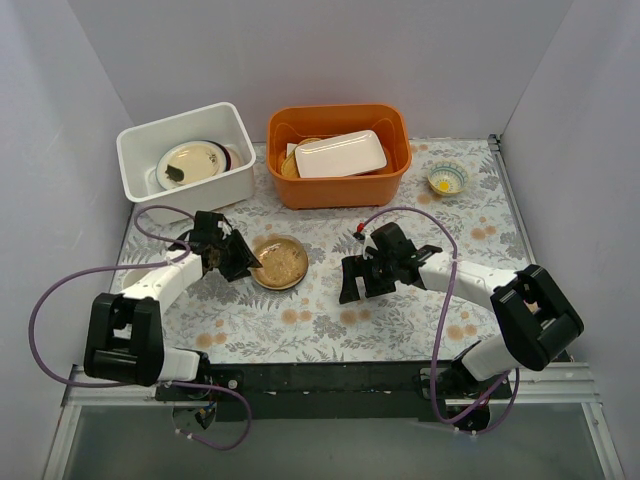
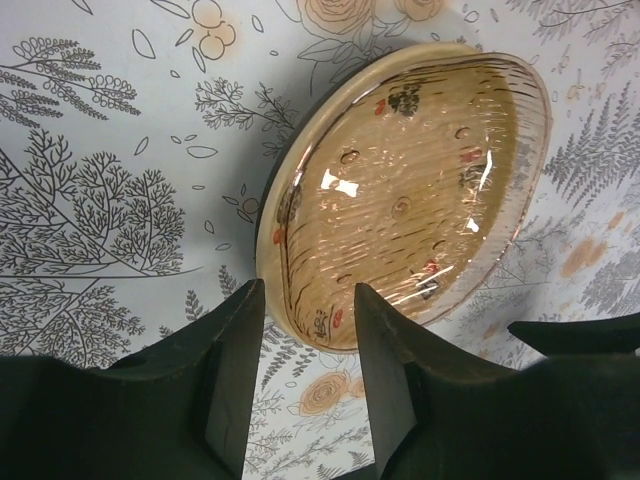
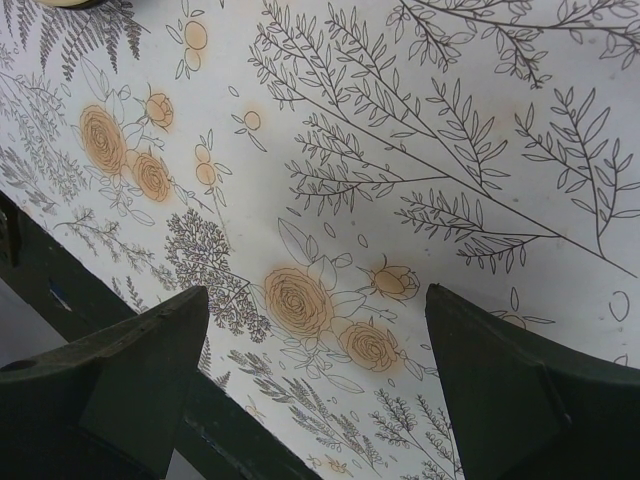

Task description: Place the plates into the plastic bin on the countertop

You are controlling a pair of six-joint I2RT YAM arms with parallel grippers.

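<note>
A brown, glossy plate (image 1: 279,263) lies on the patterned countertop, left of centre. In the left wrist view this brown plate (image 2: 410,190) appears whole, its near edge at the fingertips. My left gripper (image 1: 247,268) is at the plate's left edge, fingers part open; whether the rim is between the fingers cannot be told. The right gripper stands open over bare countertop, nothing between its fingers. At the back left is a white plastic bin (image 1: 127,160) with a cream plate (image 1: 191,166) inside.
An orange bin (image 1: 340,196) holding a white rectangular tray (image 1: 341,155) stands at the back centre. A small patterned bowl (image 1: 447,178) sits at the back right. Bare countertop (image 1: 320,320) lies between the plate and the right arm.
</note>
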